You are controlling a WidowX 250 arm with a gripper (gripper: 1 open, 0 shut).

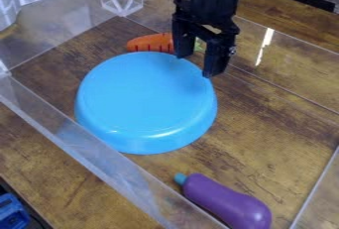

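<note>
My black gripper (200,47) reaches down from the top of the view with its fingers spread open, just beyond the far edge of an upturned-looking blue round object (146,102). An orange carrot (153,43) lies behind the blue object, partly hidden by the gripper. A purple eggplant-like toy (223,199) lies at the bottom right.
A clear-walled tray or bin surrounds the wooden floor (265,124), whose right side is mostly free. A blue item (11,213) shows outside the wall at the bottom left.
</note>
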